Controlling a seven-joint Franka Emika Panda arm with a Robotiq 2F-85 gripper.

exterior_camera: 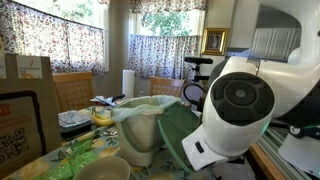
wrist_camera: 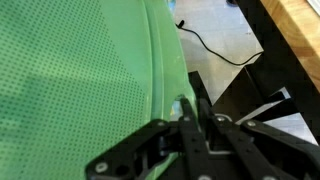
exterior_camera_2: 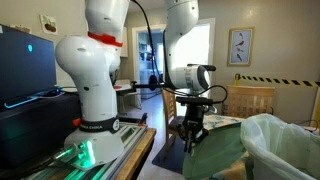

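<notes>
A stiff green plastic board is held in my gripper (exterior_camera_2: 188, 146) in exterior view 2, close beside the white bin (exterior_camera_2: 284, 150). It fills the left half of the wrist view, where my gripper is shut on the edge of the board. Exterior view 1 shows the green board between the bin (exterior_camera: 142, 127) and my arm, held beside the bin. From that side the arm's round white joint hides the fingertips.
On the table stand a round bowl (exterior_camera: 104, 169), green packets (exterior_camera: 80, 152) and a brown paper bag (exterior_camera: 28, 115). A paper towel roll (exterior_camera: 128, 83) is farther back. The wooden table edge (wrist_camera: 296, 35) and a thin black cable (wrist_camera: 215, 50) lie near the gripper.
</notes>
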